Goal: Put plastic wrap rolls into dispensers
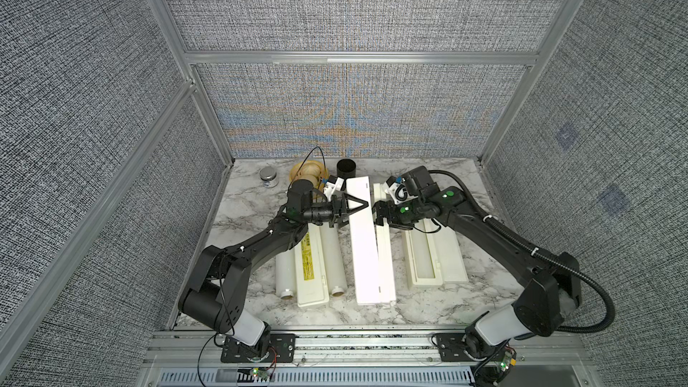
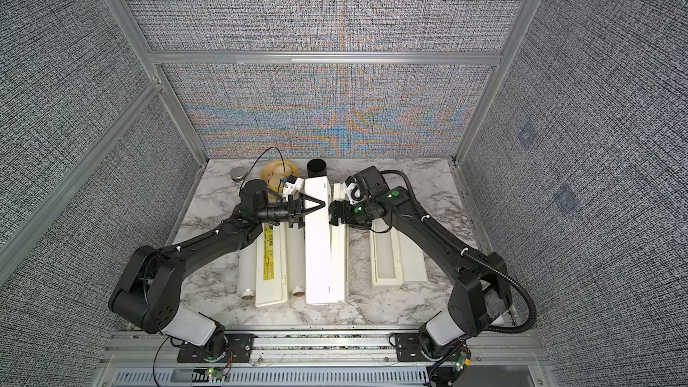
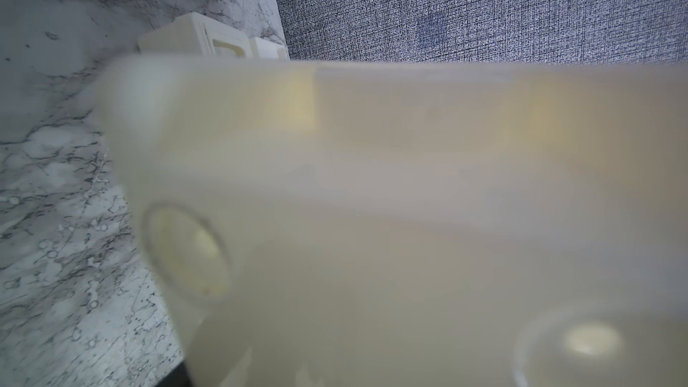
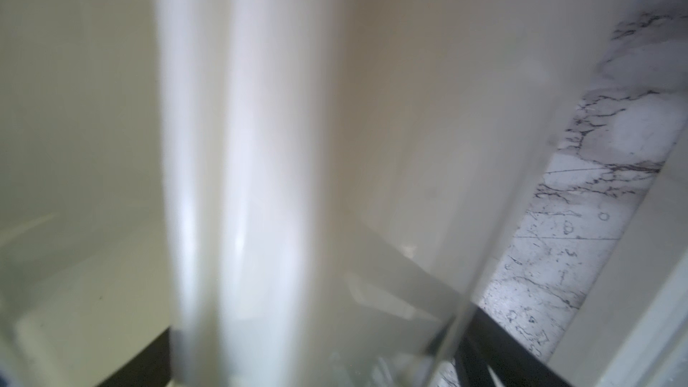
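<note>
In the middle of the table, a long white lid or panel (image 1: 364, 258) lies lengthwise with a white dispenser body (image 1: 385, 258) against its right side. My left gripper (image 1: 367, 205) is open, one finger lying across the top of the white panel near its far end; the other finger is hidden. On the right, my right gripper (image 1: 378, 213) is open at the far part of the body. Blurred white plastic fills both wrist views and hides their fingertips. Two wrap rolls (image 1: 331, 265) lie on the left, flanking a closed-looking dispenser with a yellow label (image 1: 308, 261).
An open dispenser (image 1: 424, 265) with its flat lid (image 1: 448, 254) lies to the right. Behind the arms stand a wooden bowl (image 1: 299, 170), a black cup (image 1: 346, 168) and a small jar (image 1: 268, 176). Bare marble shows at the front right.
</note>
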